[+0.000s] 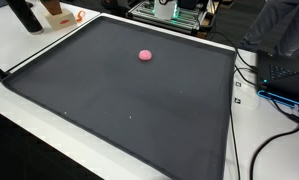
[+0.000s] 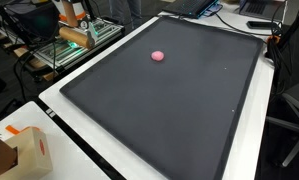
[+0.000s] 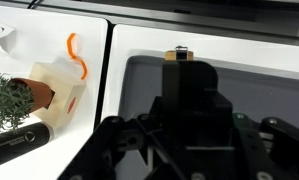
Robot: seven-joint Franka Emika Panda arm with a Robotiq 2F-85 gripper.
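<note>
In the wrist view my gripper is dark and its fingers are shut. A small tan piece [image 3: 170, 55] with a shiny metal-like part shows right at the fingertips, apparently held between them; its full shape is hidden by the fingers. Neither exterior view shows the gripper. A round pink object [image 1: 145, 55] lies on the dark grey mat [image 1: 119, 90], near its far edge. The second exterior view shows the same pink object [image 2: 157, 56] with bare mat around it. It does not appear in the wrist view.
A potted plant [image 3: 11, 98], a pale wooden box [image 3: 57, 90] and an orange hook-shaped item [image 3: 77, 55] stand beside the mat. A laptop [image 1: 285, 85] and cables [image 1: 274, 135] lie at the right. Most of the mat is clear.
</note>
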